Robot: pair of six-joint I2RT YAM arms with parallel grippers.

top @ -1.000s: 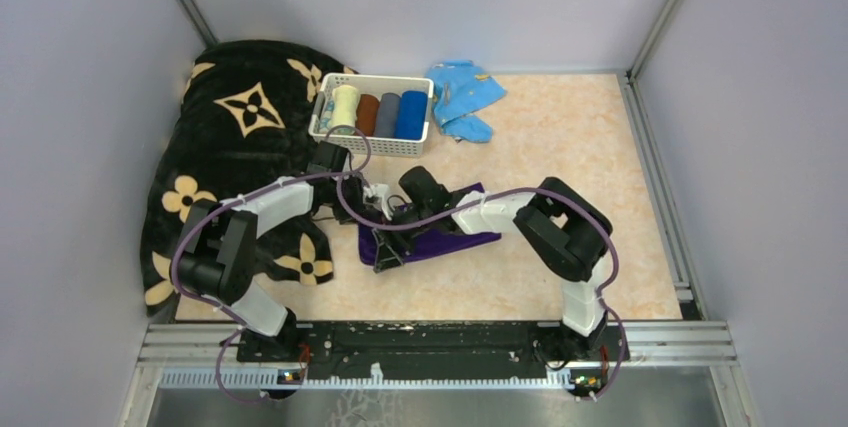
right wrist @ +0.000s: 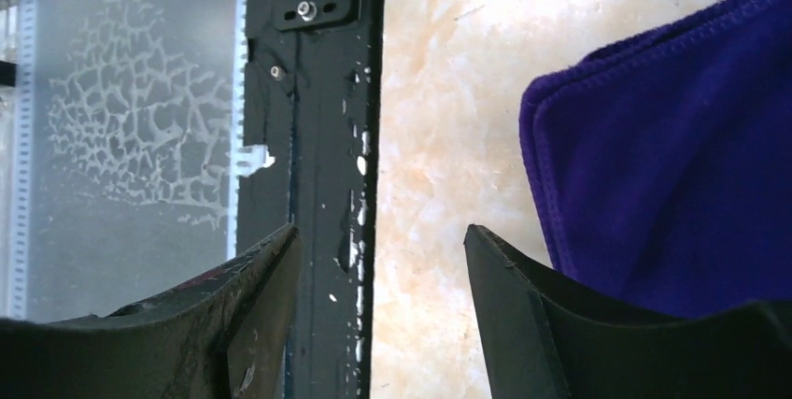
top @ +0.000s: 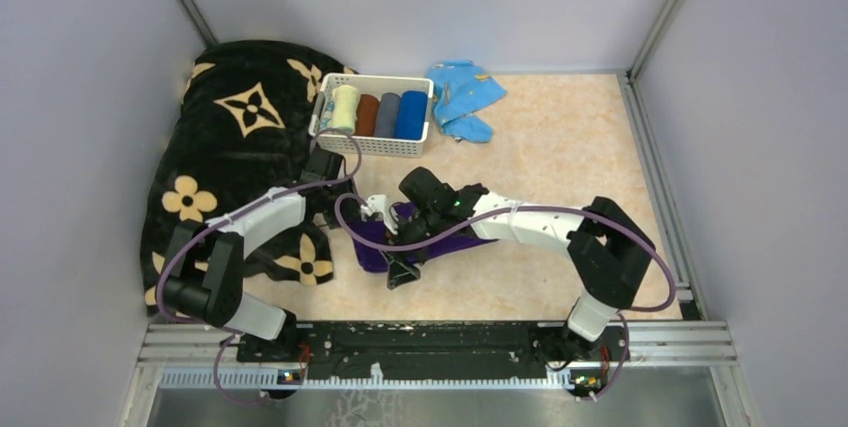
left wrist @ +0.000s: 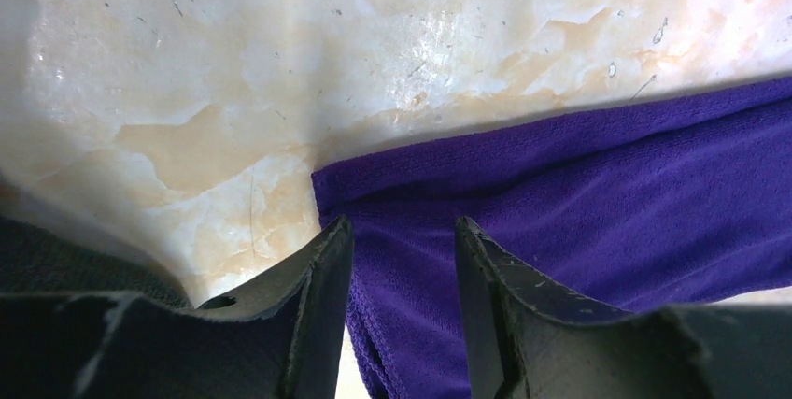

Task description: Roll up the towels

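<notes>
A folded purple towel (top: 455, 244) lies flat on the table, partly covered by my right arm in the top view. In the left wrist view, my left gripper has its fingers apart over the towel's corner (left wrist: 392, 179), with purple cloth showing below and between them. Whether a fingertip touches the cloth cannot be told. My right gripper also stands open, its gap over bare table. Its right-hand finger (right wrist: 509, 277) is beside the towel's edge (right wrist: 616, 156), which runs along the right of the right wrist view.
A white basket (top: 375, 144) at the back holds several rolled towels (top: 410, 115). Right of it is a crumpled blue cloth (top: 465, 97). On the left spreads a black patterned blanket (top: 230, 162). The table's right side (top: 570, 147) is free.
Over the last second my right gripper has shifted slightly right and toward the front, its elbow swinging outward.
</notes>
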